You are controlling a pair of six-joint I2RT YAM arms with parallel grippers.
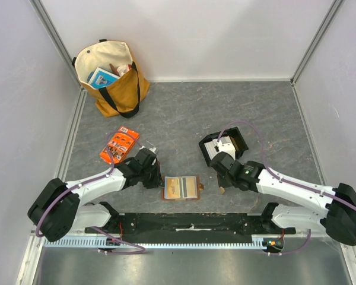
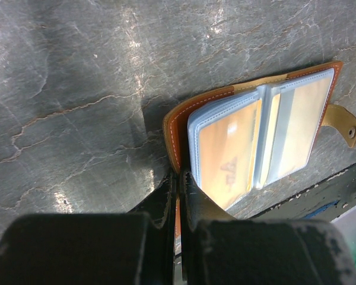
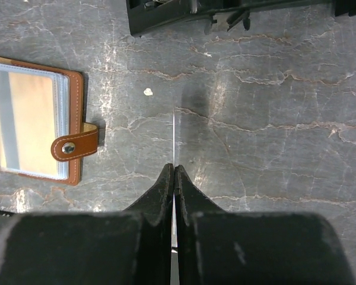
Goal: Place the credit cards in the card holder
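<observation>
The brown leather card holder (image 1: 181,196) lies open on the grey table, its clear pockets facing up; in the left wrist view the card holder (image 2: 228,160) has its near edge between the fingertips. My left gripper (image 1: 160,183) is shut on that edge. To the right of the holder, my right gripper is shut on a thin card (image 3: 174,139), seen edge-on as a pale line. From above, a small tan part of this card (image 1: 222,190) shows below the right gripper. Card and holder (image 3: 76,101) are apart, with bare table between.
A black box (image 1: 242,142) with pale cards (image 1: 228,141) inside stands behind the right gripper. The orange pack (image 1: 120,144) lies behind the left arm, and a yellow bag (image 1: 121,89) is at the back left. Clear table (image 1: 178,113) fills the back middle.
</observation>
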